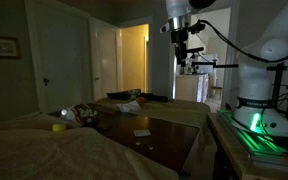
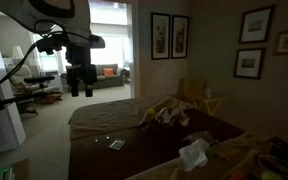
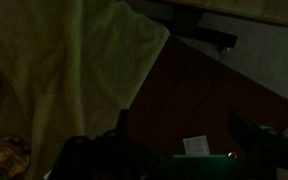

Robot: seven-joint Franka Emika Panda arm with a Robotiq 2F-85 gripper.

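Note:
My gripper (image 1: 181, 61) hangs high above the dark brown table (image 1: 169, 143), well clear of everything on it. In exterior view 2 the gripper (image 2: 81, 90) is at the left, pointing down. Its fingers stand wide apart in the dim wrist view, the gripper open and empty. Below it on the tabletop lies a small white card (image 3: 196, 146), seen also in exterior view 1 as a flat white card (image 1: 142, 133) and in exterior view 2 as a pale card (image 2: 117, 144). Tiny light bits lie near it, too small to identify.
A beige cloth (image 1: 59, 152) covers one side of the table. Colourful plush-like items (image 1: 82, 114) and a yellow object (image 1: 59, 127) rest there. Crumpled white material (image 2: 194, 153) lies toward the other side. Bare tabletop surrounds the card.

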